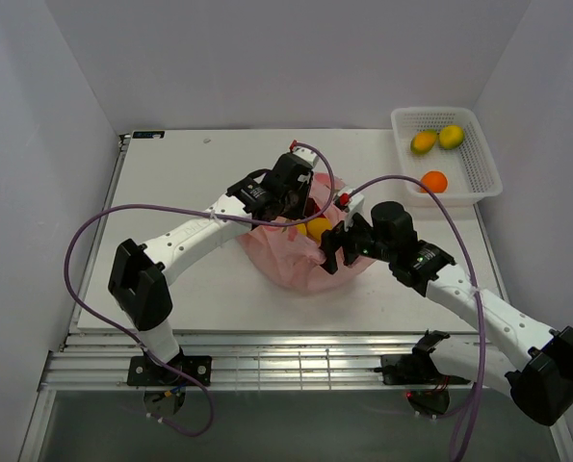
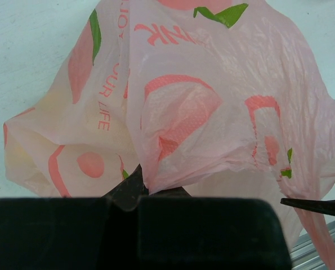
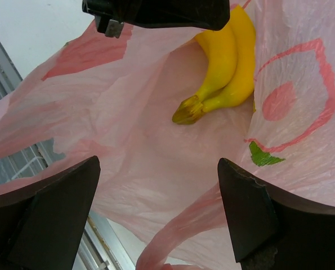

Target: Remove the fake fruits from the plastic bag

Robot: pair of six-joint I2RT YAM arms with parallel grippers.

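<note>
The pink plastic bag (image 1: pixel 291 265) lies crumpled mid-table beneath both arms, its printed film filling the left wrist view. My left gripper (image 1: pixel 299 207) is at its upper part; in the left wrist view its fingers are shut, bag film right at their tips, though whether any is pinched is unclear. My right gripper stands open over the bag's opening. Inside, yellow fake bananas (image 3: pixel 232 73) lie partly covered by film and by the other gripper's dark finger. Yellow fruit (image 1: pixel 319 227) also shows in the top view.
A white perforated basket (image 1: pixel 474 159) at the back right holds a mango (image 1: pixel 424 141), a lemon-like fruit (image 1: pixel 451 136) and an orange (image 1: pixel 433 181). The table's left part is bare; metal rails run along the front edge.
</note>
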